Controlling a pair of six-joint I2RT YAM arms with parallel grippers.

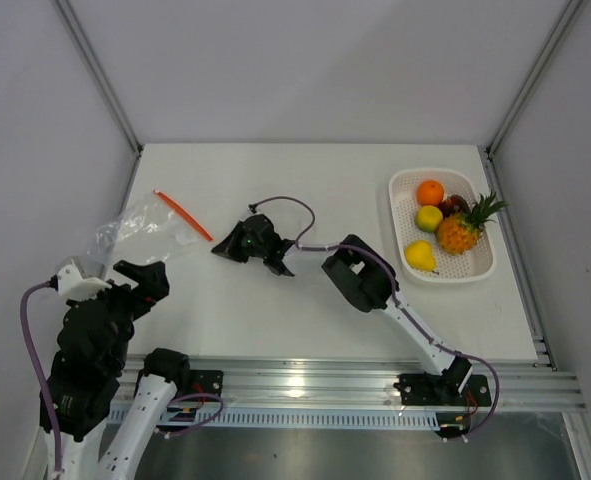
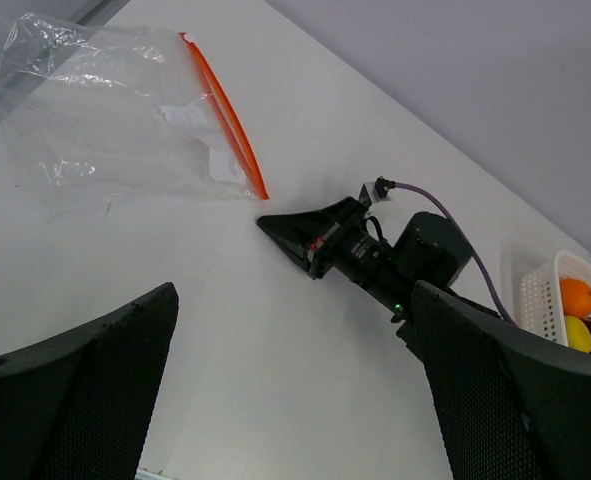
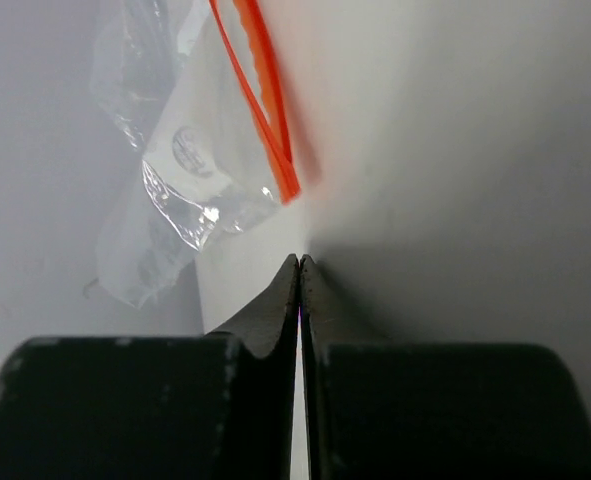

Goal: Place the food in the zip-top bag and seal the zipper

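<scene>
The clear zip bag (image 1: 153, 228) lies flat at the left of the table, its orange zipper edge (image 1: 183, 215) slanting down to the right. My right gripper is shut, its fingertips meeting with nothing between them. In the left wrist view a small gap of bare table separates this right gripper from the zipper's near corner. My left gripper stands open and empty over the near left of the table. The food rests in a basket: an orange (image 1: 430, 192), a green fruit (image 1: 428, 218), a yellow pepper or pear (image 1: 420, 256) and a pineapple (image 1: 459, 234).
The white perforated basket (image 1: 403, 262) stands at the table's right, and dark produce (image 1: 460, 203) lies among the fruit. Bare tabletop (image 1: 245, 325) spreads across the front and middle. My right arm crosses the table from the lower right. Walls border the left, back and right.
</scene>
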